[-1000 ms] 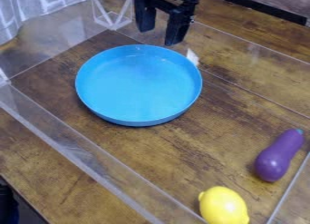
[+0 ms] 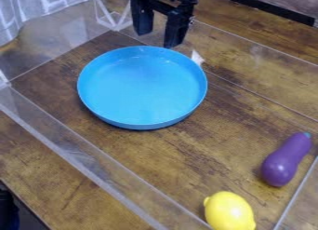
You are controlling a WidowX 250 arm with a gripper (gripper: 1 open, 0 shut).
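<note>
The dark gripper (image 2: 161,25) hangs at the top of the view, above the back edge of a round blue plate (image 2: 141,88) on the wooden table. Its fingers point down, and they are open with nothing between them. A yellow lemon-like object (image 2: 229,211) lies at the bottom right, and a purple eggplant (image 2: 285,159) lies at the right.
A small pale patch or object (image 2: 198,59) shows just behind the plate's right rim. Clear walls or strips run along the left and lower sides of the table (image 2: 224,122). The table is bare between plate and eggplant.
</note>
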